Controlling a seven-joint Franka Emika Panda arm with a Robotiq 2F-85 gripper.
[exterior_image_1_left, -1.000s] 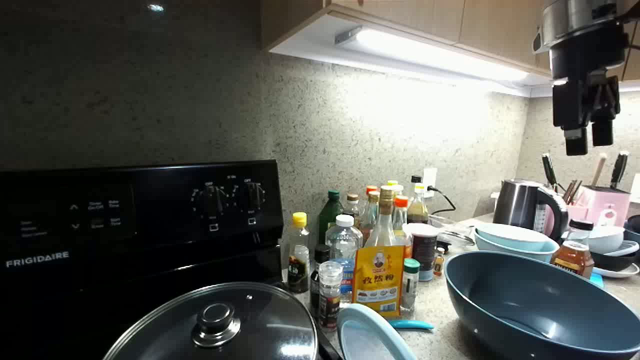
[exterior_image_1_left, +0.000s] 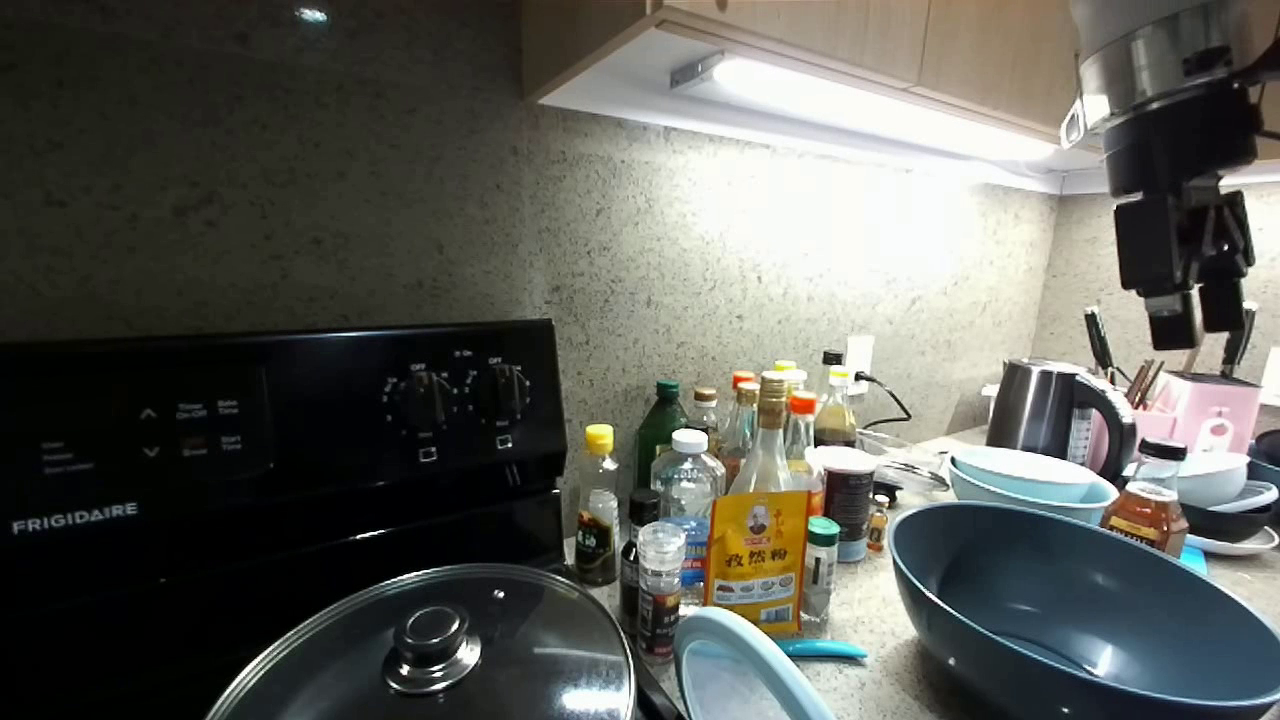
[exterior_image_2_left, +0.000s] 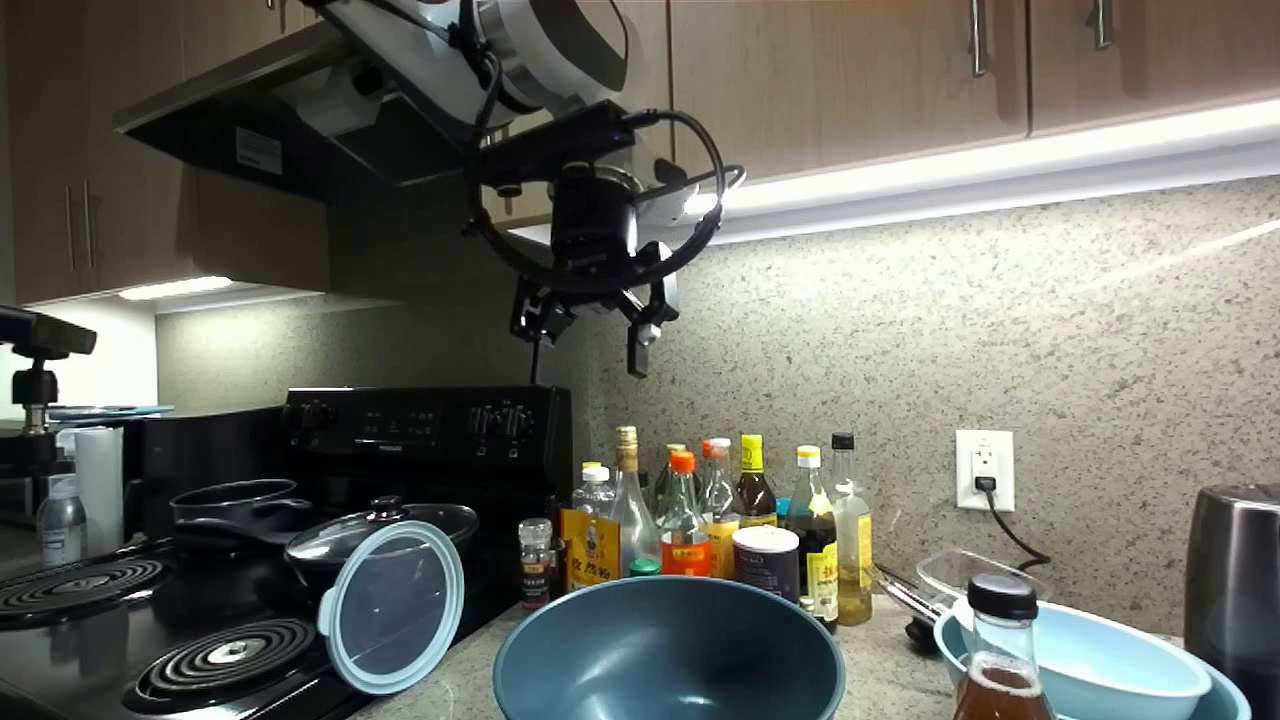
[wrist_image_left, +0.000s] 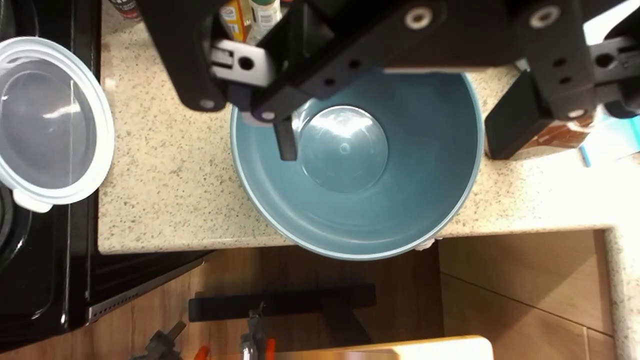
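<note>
My gripper (exterior_image_2_left: 587, 348) hangs high above the counter, open and empty, its fingers (exterior_image_2_left: 639, 350) wide apart. In the wrist view the large blue-grey bowl (wrist_image_left: 420, 198) lies below the gripper, and its inside looks empty. The same bowl (exterior_image_1_left: 1080, 672) stands at the right in exterior view 1, with the gripper (exterior_image_1_left: 1197, 314) well above it and not touching. A round clear lid with a pale blue rim (exterior_image_2_left: 402, 606) leans at a tilt by the stove's edge. That lid (wrist_image_left: 48, 132) shows at the left in the wrist view.
Behind the bowl stand several sauce bottles (exterior_image_2_left: 690, 528) and a yellow spice packet (exterior_image_1_left: 758, 558). A brown-filled bottle (exterior_image_1_left: 1147, 510), light blue bowls (exterior_image_1_left: 1032, 482) and a kettle (exterior_image_1_left: 1050, 408) stand to the right. A glass-lidded pan (exterior_image_1_left: 444, 624) sits on the stove. Cabinets (exterior_image_2_left: 840, 96) hang overhead.
In exterior view 1 my gripper has come lower and slightly to the right, and its tilt has changed a little. The bowl, lid and bottles have not moved.
</note>
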